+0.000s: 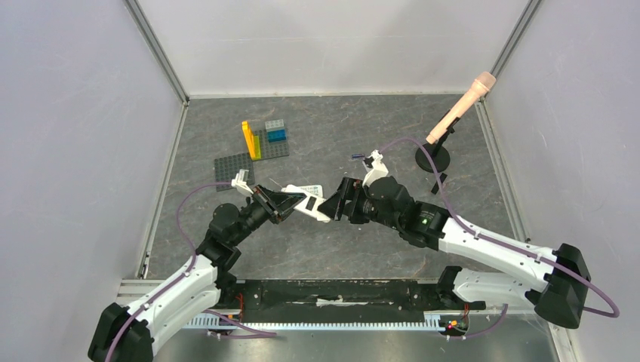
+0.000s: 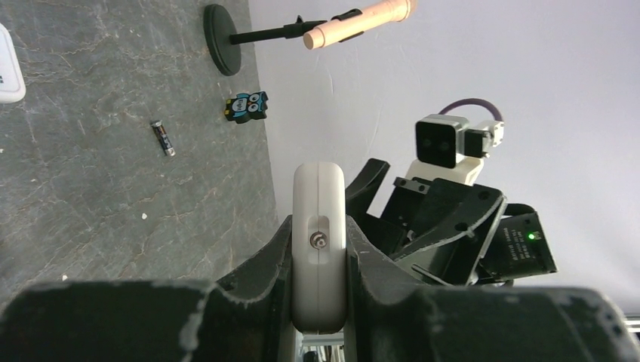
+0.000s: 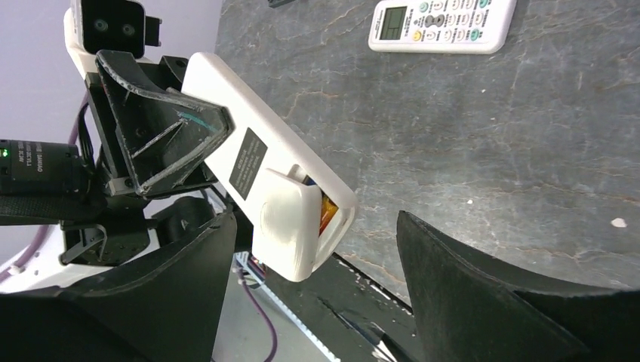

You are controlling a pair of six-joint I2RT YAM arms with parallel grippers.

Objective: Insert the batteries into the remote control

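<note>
A white remote (image 1: 308, 202) is held face down by my shut left gripper (image 1: 290, 197), seen end-on between its fingers in the left wrist view. In the right wrist view its battery cover (image 3: 283, 219) sits askew at the near end, with an orange battery (image 3: 327, 212) showing inside the compartment. My right gripper is open, its fingers on either side of that end, apparently just short of it. A loose battery (image 2: 163, 138) lies on the grey mat.
A second remote (image 3: 441, 26) lies on the mat. A microphone stand (image 1: 432, 157) and an owl-printed object (image 2: 246, 106) are to the right; building plates with bricks (image 1: 234, 167) are at back left.
</note>
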